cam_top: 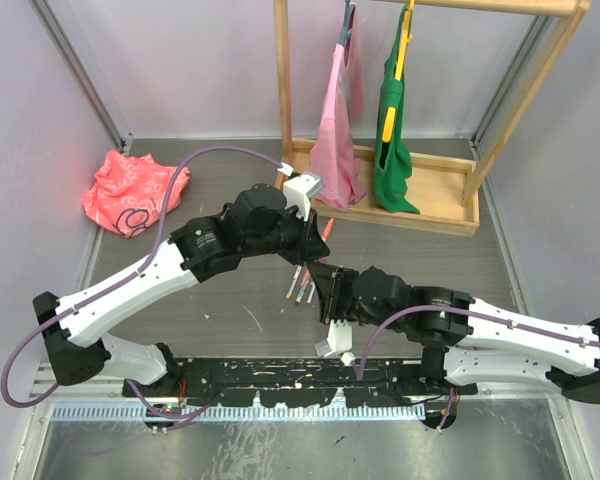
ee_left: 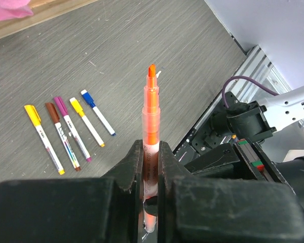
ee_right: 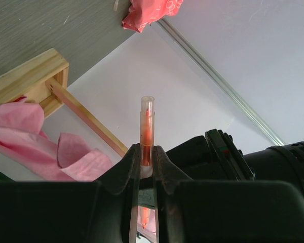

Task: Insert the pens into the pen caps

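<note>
An orange pen (ee_left: 151, 162) stands upright in my left gripper, which is shut on it. In the left wrist view no cap covers its upper tip. My right gripper is shut on the same orange pen. Both grippers meet above the table in the top view, so the exact join is hard to tell. Yellow (ee_left: 44, 139), brown (ee_left: 62, 137), purple (ee_left: 72, 129), small yellow (ee_left: 86, 121) and blue (ee_left: 98, 112) pens lie side by side on the table.
A wooden rack (cam_top: 440, 220) with hanging pink (cam_top: 335, 130) and green (cam_top: 393, 170) cloths stands at the back right. A red-pink cloth (cam_top: 130, 185) lies at the back left. The table's left middle is clear.
</note>
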